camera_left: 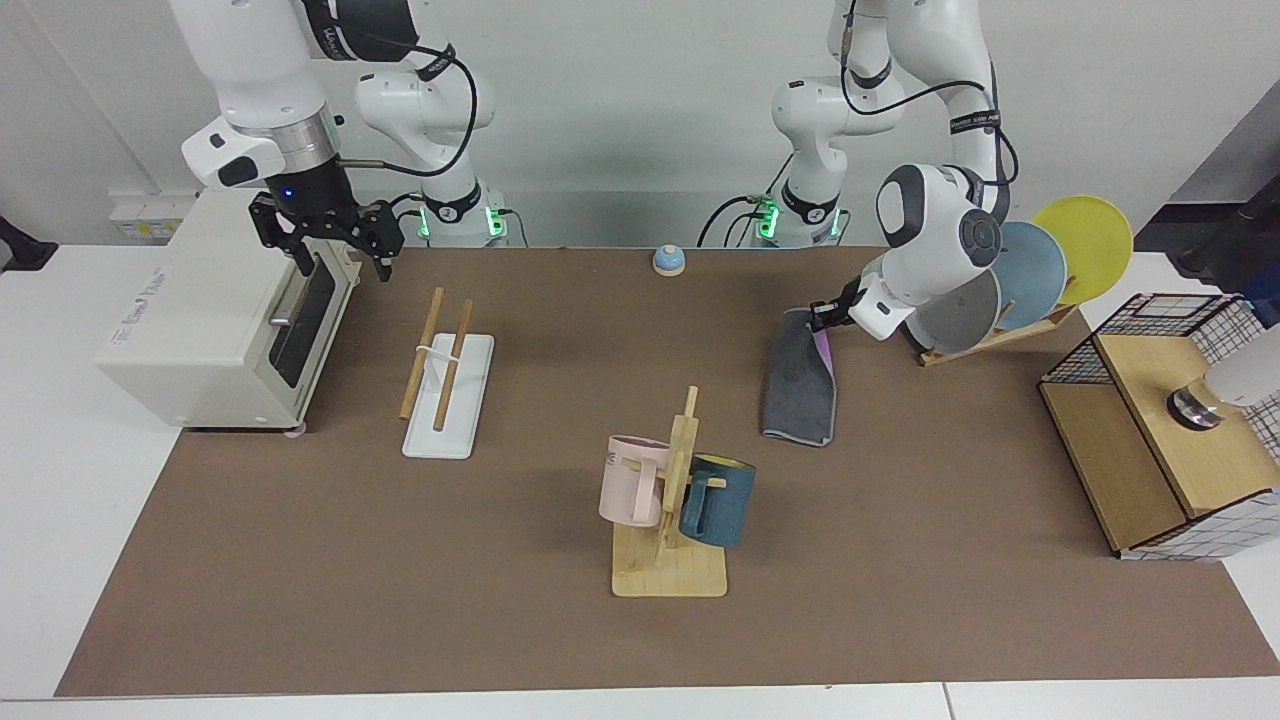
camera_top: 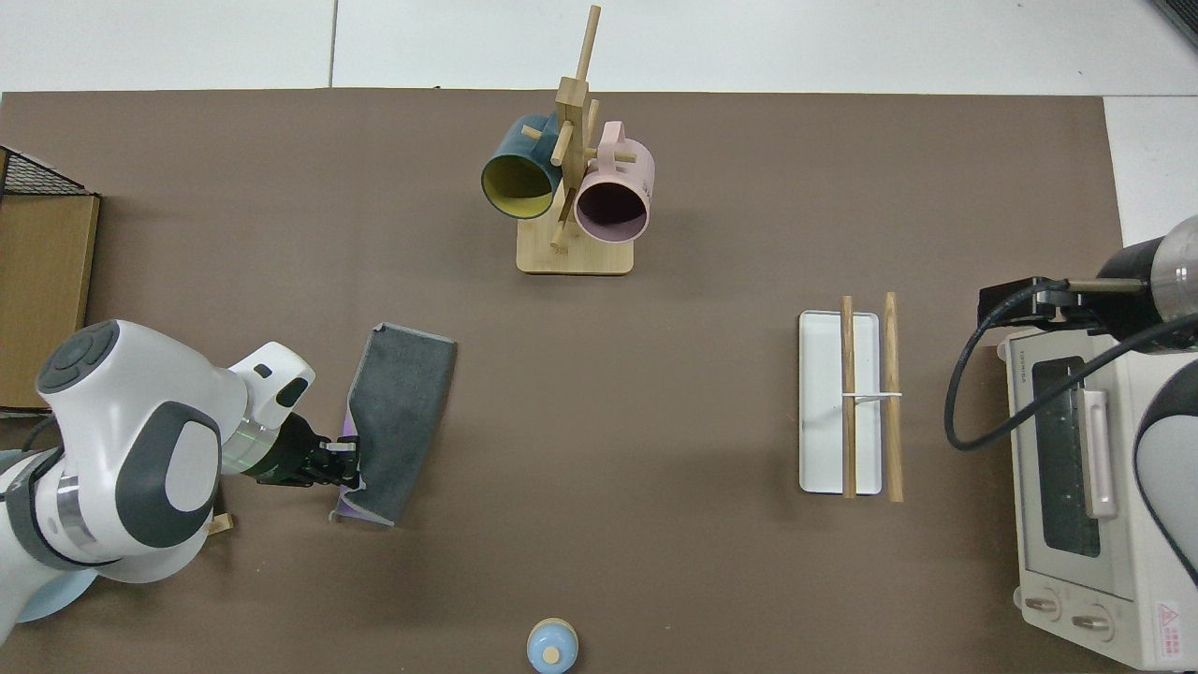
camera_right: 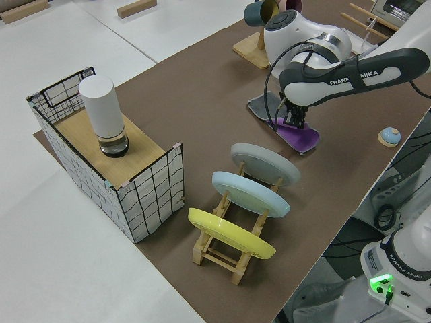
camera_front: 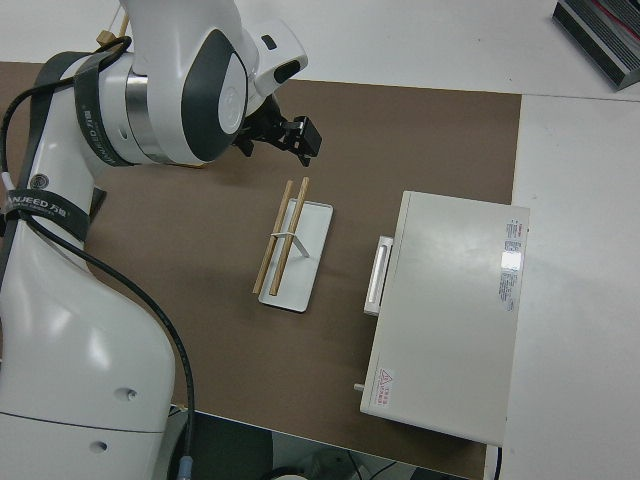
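Observation:
A dark grey cloth (camera_top: 401,410) with a purple piece (camera_right: 296,138) under it lies mid-table on the left side of the top view. My left gripper (camera_top: 343,455) is at the cloth's near-left edge, over the purple part; whether its fingers are shut on it is too small to tell. My right gripper (camera_front: 300,140) hangs above the toaster oven (camera_top: 1056,449) on the right, with no object visible in it; whether it is open or shut is unclear.
A wooden mug stand (camera_top: 573,258) holds blue and pink mugs. A white tray (camera_top: 820,404) with two wooden rods, a small blue round object (camera_top: 550,652), a plate rack with several plates and a wire-sided shelf (camera_right: 135,155) surround clear table space.

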